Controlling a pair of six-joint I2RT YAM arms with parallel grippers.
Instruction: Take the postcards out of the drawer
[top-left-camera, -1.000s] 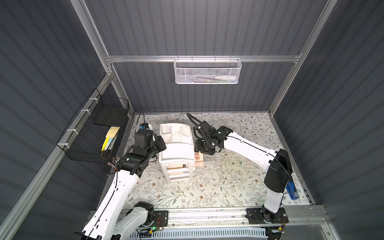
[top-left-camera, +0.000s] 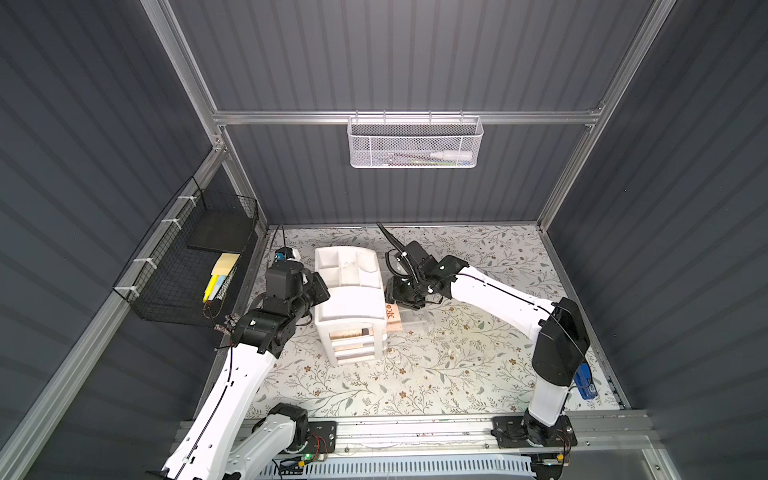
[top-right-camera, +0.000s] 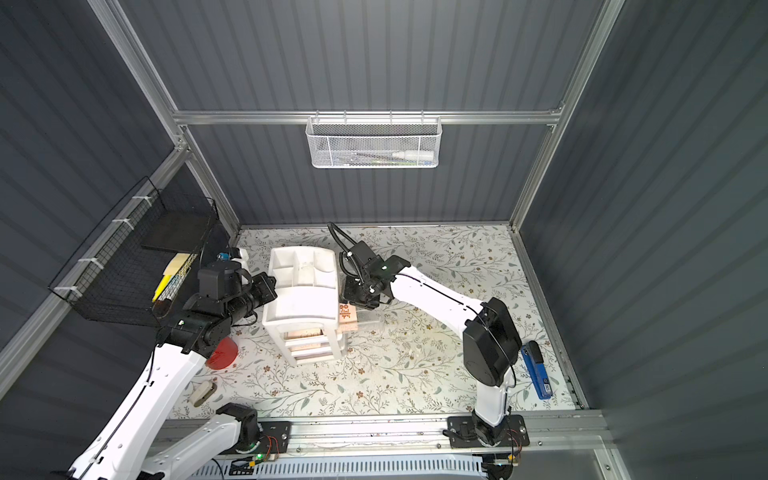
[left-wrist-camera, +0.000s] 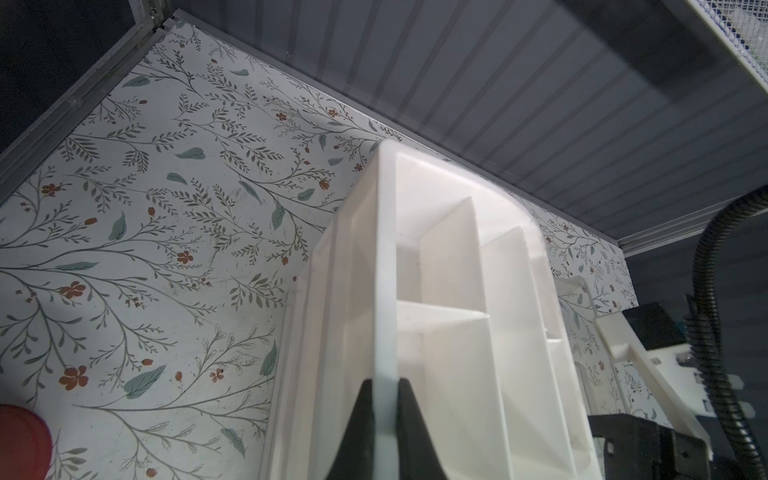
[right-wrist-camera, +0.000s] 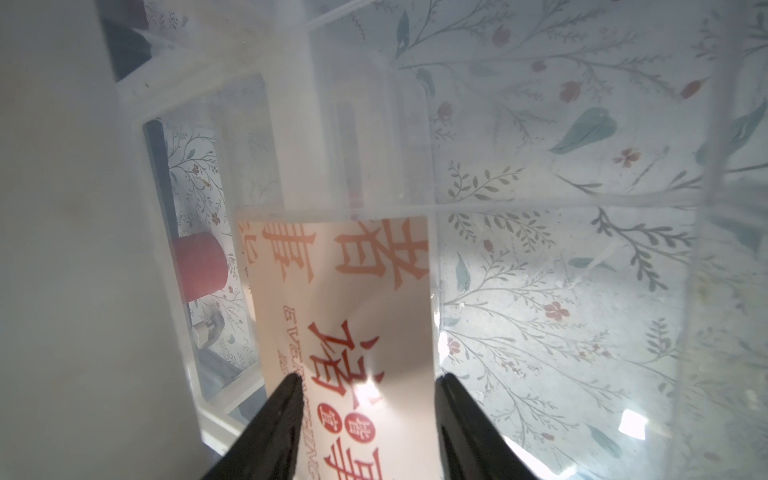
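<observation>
Peach-coloured postcards (right-wrist-camera: 364, 320) with red lettering lie in a clear drawer (top-left-camera: 416, 323), pulled out on the right side of a white organizer (top-left-camera: 350, 302). My right gripper is over that drawer, its fingers parted, with the postcards seen between them; whether they touch the cards cannot be told. From above, the right arm covers part of the drawer and cards (top-right-camera: 347, 318). At the organizer's upper left, my left gripper is shut on the thin rim of the side wall, one finger on each side.
A red object (top-right-camera: 223, 353) stands left of the organizer and a blue stapler (top-right-camera: 537, 370) lies far right. A black mesh basket (top-left-camera: 172, 300) hangs on the left, a white one (top-left-camera: 415, 142) at the back. Table front right is clear except for the blue stapler.
The organizer has shifted slightly left together with my left gripper, and its drawer and postcards have moved left too. My right gripper has moved only slightly, staying over the drawer.
</observation>
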